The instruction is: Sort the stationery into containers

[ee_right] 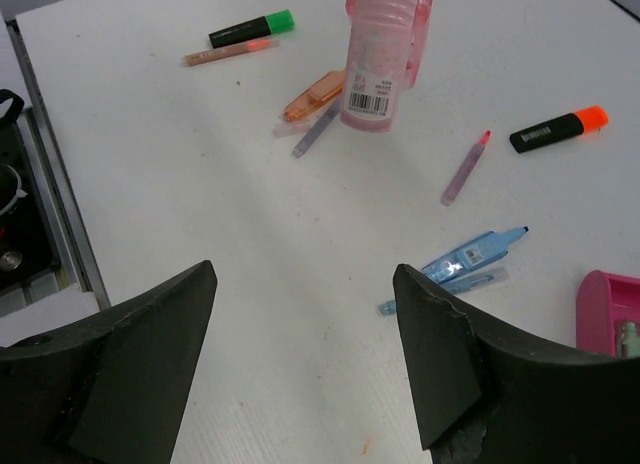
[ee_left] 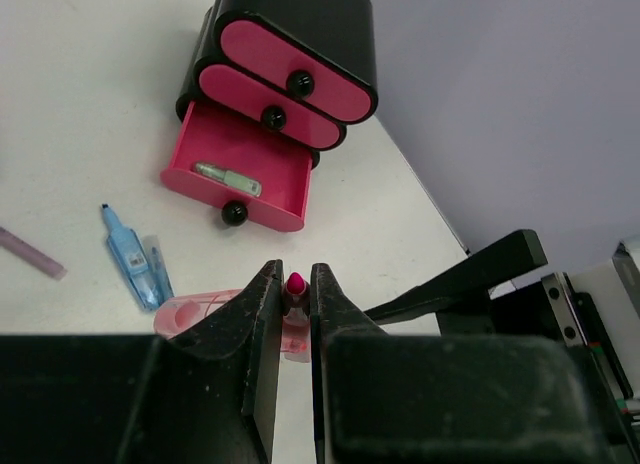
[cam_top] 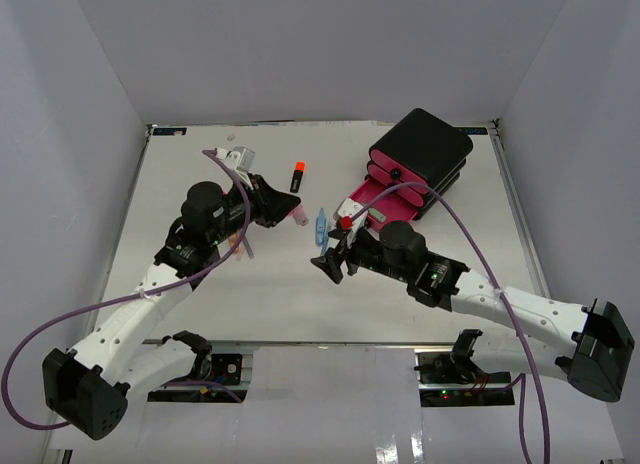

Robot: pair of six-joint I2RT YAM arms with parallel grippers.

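My left gripper is shut on a pink translucent item, whose darker pink tip shows between the fingers; the item, with a barcode label, also hangs above the table in the right wrist view (ee_right: 375, 59). My right gripper (cam_top: 328, 262) stands open over the table, nothing between its fingers. Close by lie a blue pen (ee_right: 478, 254) and a thin clear-blue one (ee_right: 473, 281). A black and pink drawer cabinet (cam_top: 420, 154) has its lowest drawer (ee_left: 285, 174) pulled out, with a pale grey-green item (ee_left: 228, 178) inside.
A black marker with an orange cap (ee_right: 556, 131) and a purple pen (ee_right: 464, 172) lie apart. Further off are a green-capped black marker (ee_right: 250, 30), a brownish pen (ee_right: 226, 53), an orange item (ee_right: 312, 96) and a greyish pen (ee_right: 316, 131). The table's front is clear.
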